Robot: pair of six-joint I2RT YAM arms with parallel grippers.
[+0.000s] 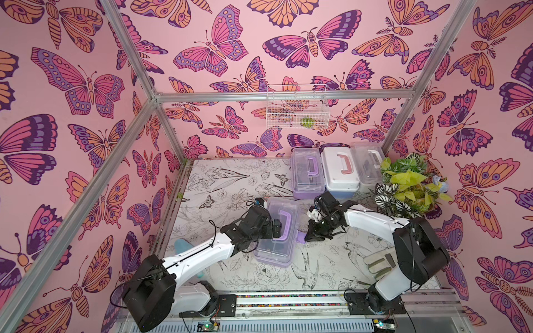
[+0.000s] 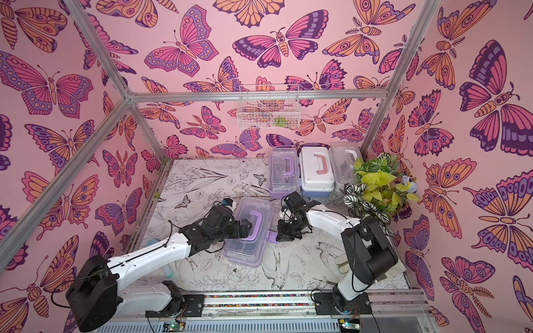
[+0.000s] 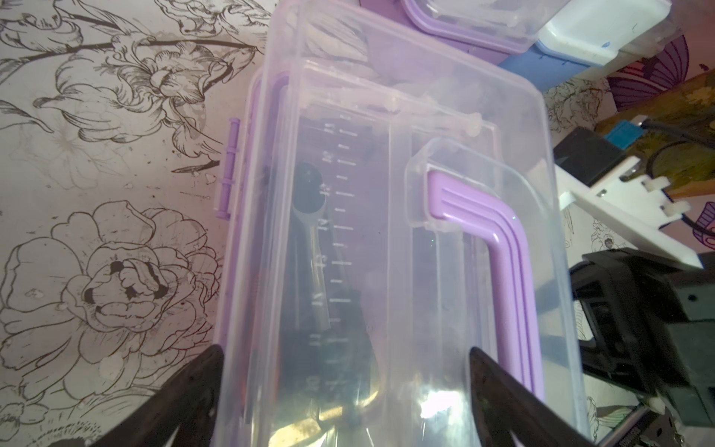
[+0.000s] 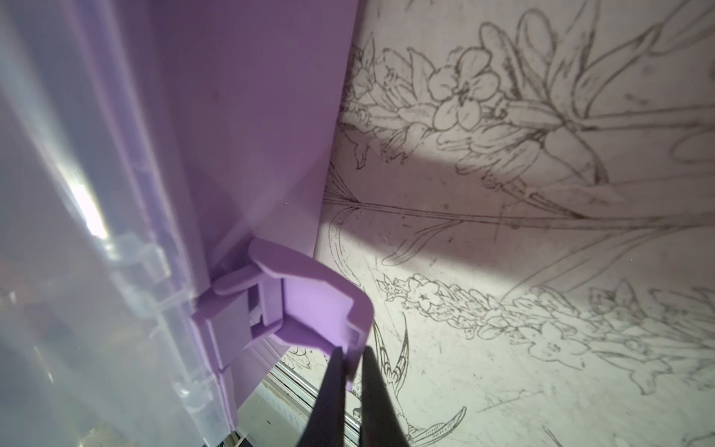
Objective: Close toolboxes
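Note:
A clear-lidded purple toolbox (image 1: 271, 250) lies mid-table with its lid down and purple carry handle (image 3: 514, 290) on top. The purple side latch (image 4: 305, 298) facing my right arm sticks outward from the box. My right gripper is shut at the outer tip of this latch; whether it pinches any of it is unclear. My left gripper is over the lid, its blurred fingers apart at either side of the clear top. In the top views the left wrist hides part of the box.
Three closed boxes stand at the back right: purple (image 1: 304, 172), white (image 1: 338, 172) and clear (image 1: 366, 166). Leafy plants (image 1: 410, 183) fill the right side. A wire basket (image 1: 297, 119) hangs on the back wall. The back-left table (image 1: 222, 177) is clear.

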